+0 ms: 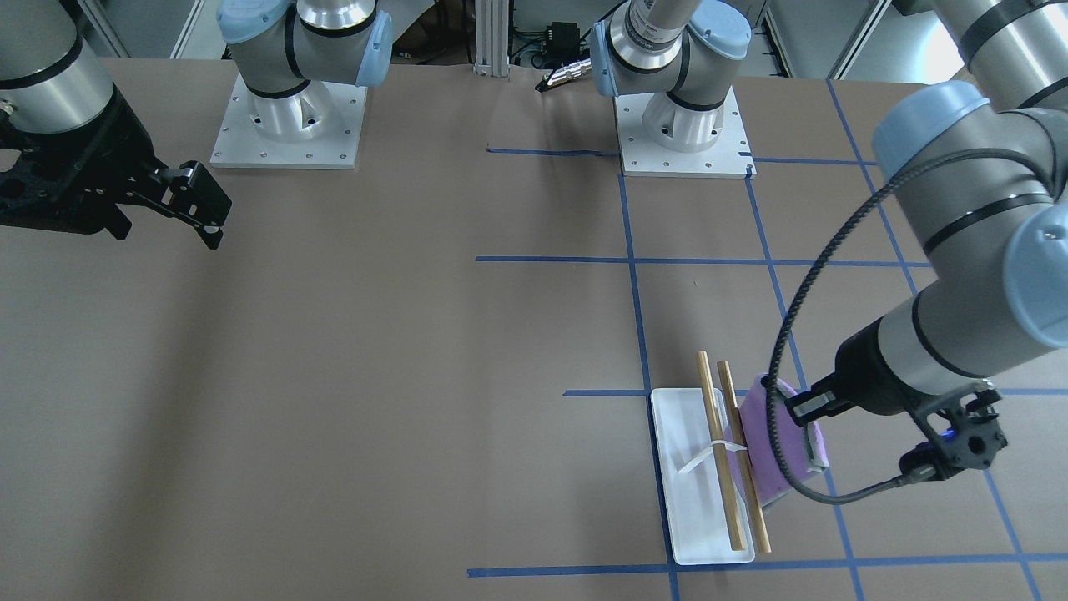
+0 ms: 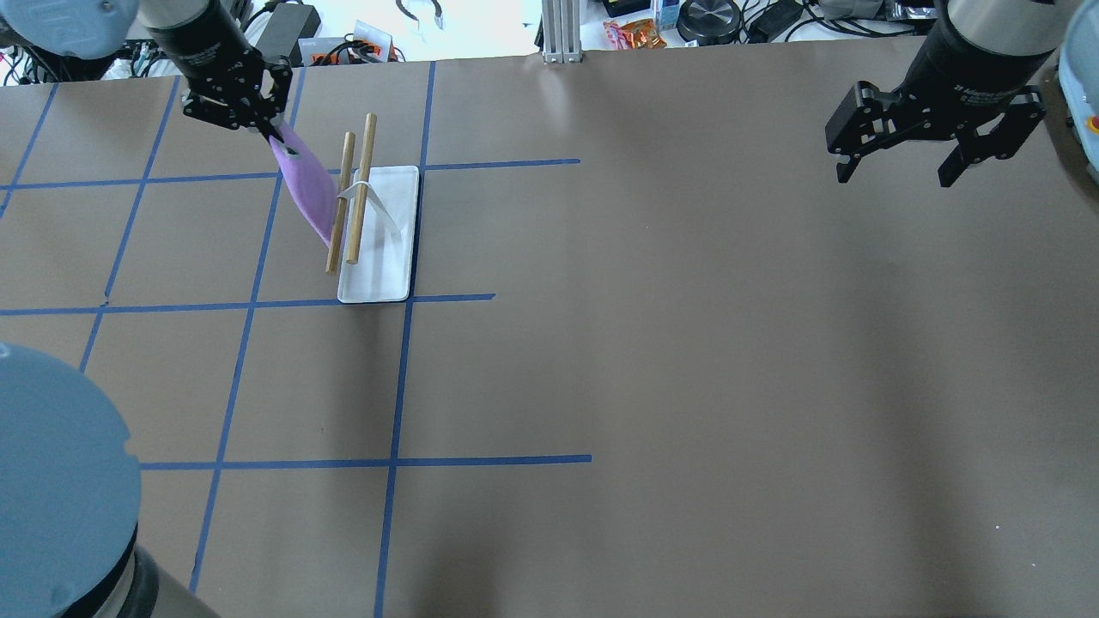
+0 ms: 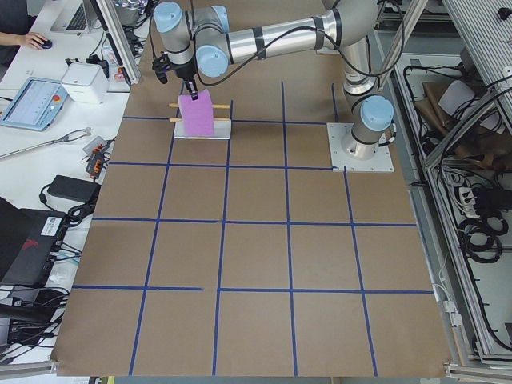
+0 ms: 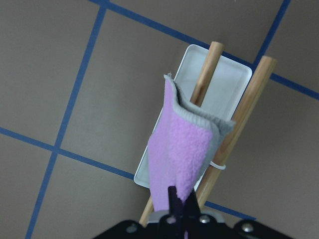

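A purple cloth with grey edging [image 1: 786, 451] hangs from my gripper [image 2: 276, 125], which is shut on it near a corner, as the left wrist view [image 4: 179, 204] also shows. The cloth hangs beside two wooden sticks [image 1: 728, 491] that lie along a white tray [image 1: 686, 521], joined by a thin white piece [image 2: 373, 201]. In the left wrist view the cloth [image 4: 177, 144] covers part of the tray and of one stick; whether it rests on them or hangs just above cannot be told.
Another black gripper [image 2: 932, 129] stands at the far side of the table, well apart. Other arm bases [image 1: 681, 150] are at the table's edge. The middle of the taped table [image 2: 670, 340] is clear.
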